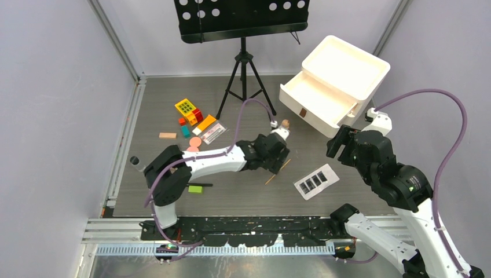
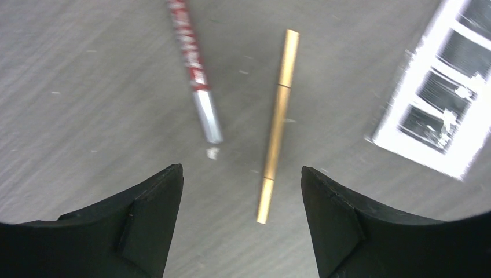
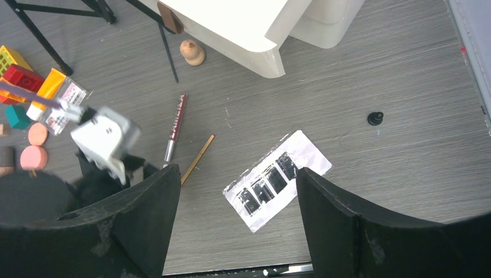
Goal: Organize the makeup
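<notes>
My left gripper hovers over a red-and-silver pen and a thin wooden stick, fingers apart with nothing between them. A white sheet with dark strips lies right of the stick. The white box with open drawer stands at back right. My right gripper is in the air at the box's front, open and empty. Orange tube, pink discs and a wooden knob lie about the table.
A black music stand stands at the back. Coloured blocks lie left. A small black piece lies right on otherwise clear table. Walls border the sides.
</notes>
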